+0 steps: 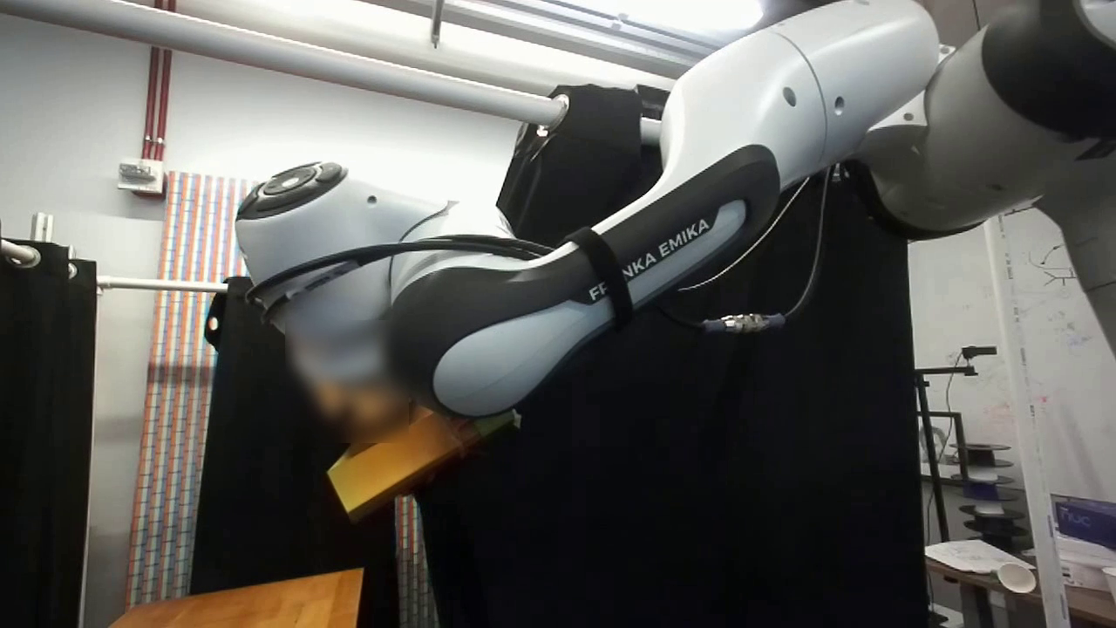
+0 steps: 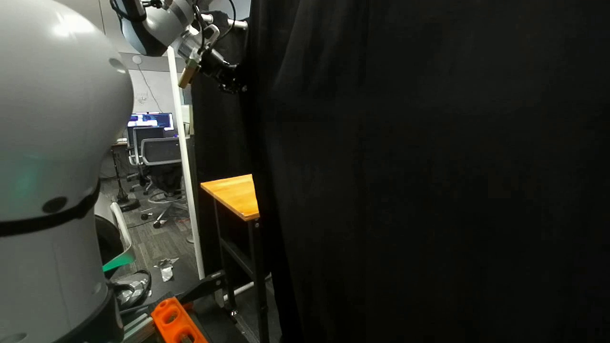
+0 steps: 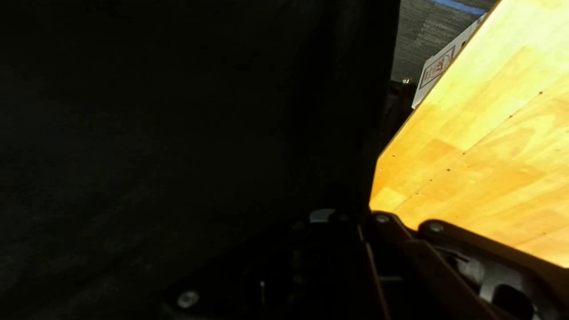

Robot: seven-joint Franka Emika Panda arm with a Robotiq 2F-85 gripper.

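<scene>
A long black curtain (image 1: 680,450) hangs from a rail behind the arm and fills most of exterior view 2, where its left edge meets my gripper (image 2: 237,88). In the wrist view the dark cloth (image 3: 256,117) covers the left and centre, its edge narrowing down to the fingertips. There my gripper is shut, apparently on that edge; the dark cloth and dark fingers make the exact contact hard to see. From exterior view 1 the fingers are hidden behind the wrist, which carries a yellow-brown block (image 1: 398,460).
A wooden table (image 1: 261,604) stands below; its bare top (image 3: 480,149) fills the wrist view's right side. Another black curtain (image 1: 47,419) hangs far left. An orange part (image 2: 176,320) sits near the arm's base. Shelves and a paper-strewn desk (image 1: 1046,586) stand far right.
</scene>
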